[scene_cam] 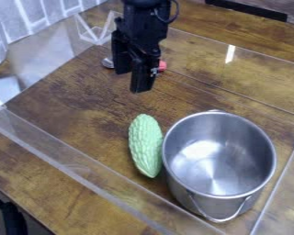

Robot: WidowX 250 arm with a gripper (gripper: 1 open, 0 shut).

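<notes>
My black gripper [135,73] hangs over the upper middle of the wooden table, above and behind a pale green bumpy vegetable [146,143]. Whether its fingers are open or shut is hard to make out. To the right of the vegetable stands a large steel pot [220,158]. Behind the gripper lies a small red-and-silver item [160,65], partly hidden by the arm.
Clear plastic rims [63,156] run along the front left and right of the work area. A crumpled light material [21,27] is at the top left. The table's middle left and back right are bare.
</notes>
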